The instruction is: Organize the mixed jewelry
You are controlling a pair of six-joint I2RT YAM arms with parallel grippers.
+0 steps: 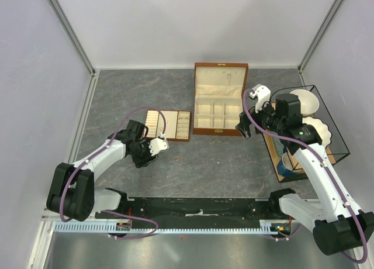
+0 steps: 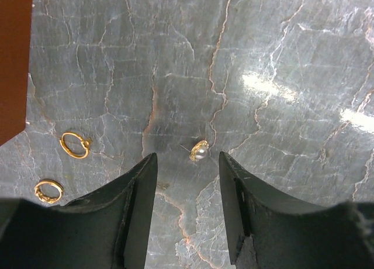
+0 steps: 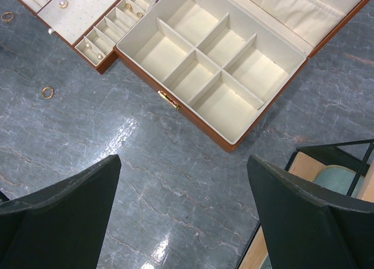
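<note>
My left gripper is open, low over the grey table, with a small gold earring with a pale stone [image 2: 199, 151] just beyond its fingertips. Two gold rings [image 2: 74, 145] lie loose to its left. A flat jewelry organizer [image 3: 73, 11] with ring rolls, a pad and small compartments holds several pearl pieces. Beside it stands an open, compartmented brown box [image 3: 193, 76], its visible compartments empty. Another ring [image 3: 47, 92] lies in front of the organizer. My right gripper hangs open over the table at the right, holding nothing.
A black-framed rack [image 1: 331, 154] with plates and cups stands at the far right, close to the right arm. Bare table [image 1: 204, 169] fills the front middle. Pale walls border the workspace.
</note>
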